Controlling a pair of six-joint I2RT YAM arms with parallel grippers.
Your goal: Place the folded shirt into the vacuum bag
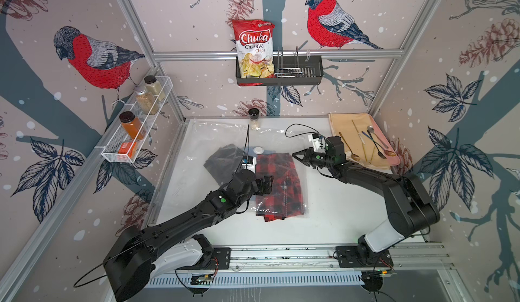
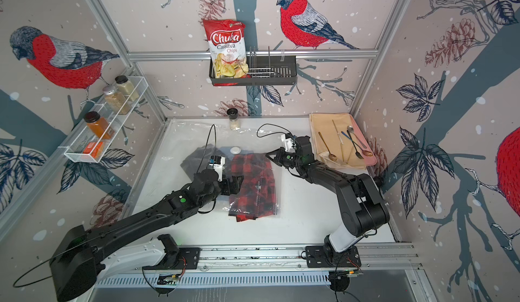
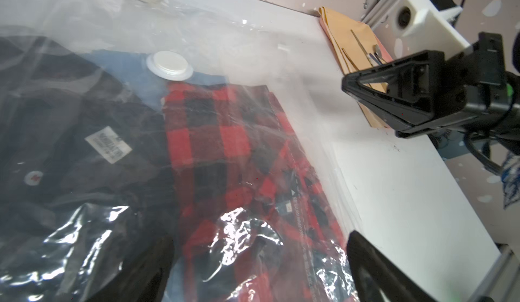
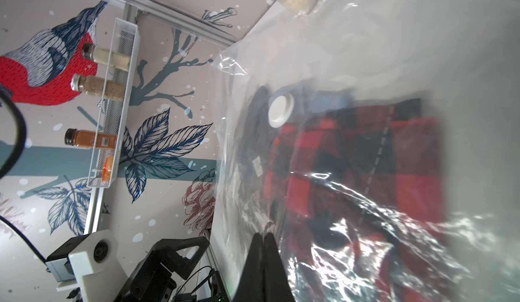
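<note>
The red-and-black plaid shirt (image 1: 281, 180) lies folded under the clear plastic of the vacuum bag (image 3: 319, 155). In both top views a short strip of its front end (image 1: 275, 217) extends past the bag's front edge. A dark grey garment (image 3: 70, 117) with a white label lies to its left, also beneath the plastic. The bag's round white valve (image 3: 170, 63) sits behind the shirt. My left gripper stands open over the shirt's left part, nothing held. Beyond the shirt's back right corner, my right gripper is shut, with nothing visible between its fingers.
A spice jar (image 1: 254, 119) stands at the back of the table, by the bag. At the back right, utensils lie on a tan cloth-covered board (image 1: 346, 126). White table surface (image 1: 346, 215) is free to the shirt's right.
</note>
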